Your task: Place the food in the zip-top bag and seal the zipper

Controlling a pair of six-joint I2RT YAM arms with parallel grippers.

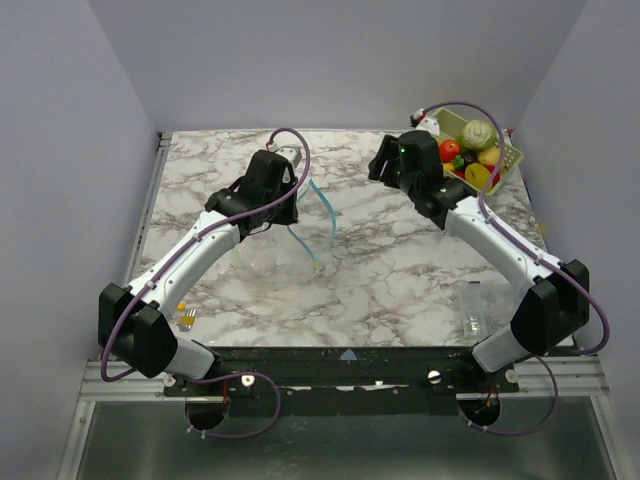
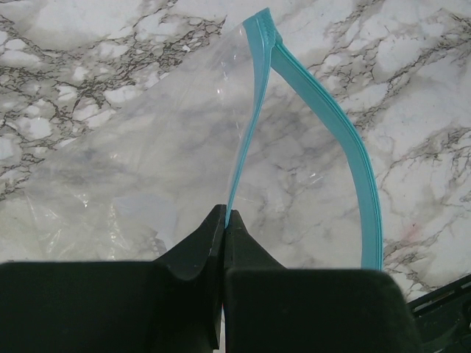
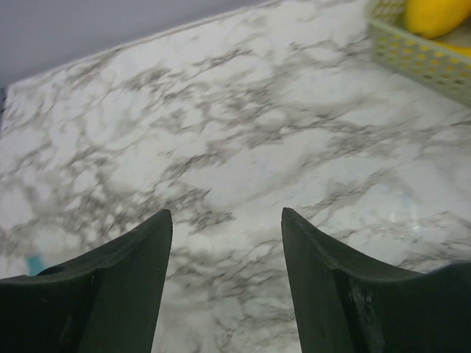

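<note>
The clear zip top bag (image 2: 132,184) with its teal zipper (image 2: 346,140) spreads open above the marble table, in the middle of the top view. My left gripper (image 1: 292,222) is shut on the edge of its zipper strip (image 2: 244,147), the fingertips closed at the strip. My right gripper is apart from the bag, open with nothing between its fingers, in front of the green basket (image 1: 448,124) of food at the back right. The basket holds a cabbage (image 1: 479,136), red and yellow pieces and other produce.
The marble table (image 1: 390,290) is largely clear in the middle and front. A clear item (image 1: 475,308) lies at the front right, and small orange pieces (image 1: 187,319) lie at the front left. Grey walls border the table.
</note>
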